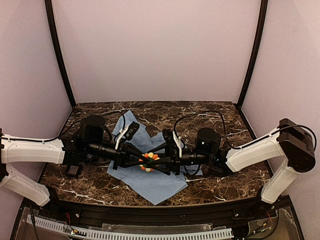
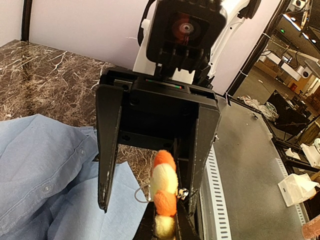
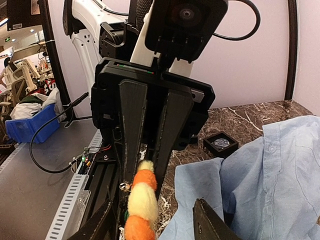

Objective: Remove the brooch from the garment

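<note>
A flower-shaped plush brooch (image 1: 149, 165) with orange and cream petals sits between the two grippers, above the blue garment (image 1: 145, 185). My left gripper (image 1: 140, 162) reaches it from the left; in the right wrist view its fingers are closed on the brooch (image 3: 142, 205), where a small metal piece shows. My right gripper (image 1: 158, 161) comes from the right and stands part open around the brooch, as the left wrist view (image 2: 165, 195) shows its fingers on either side of the petals.
A small black square box (image 3: 220, 144) lies on the marble table left of the garment. The back of the table is clear. Both arms stand close together at the middle.
</note>
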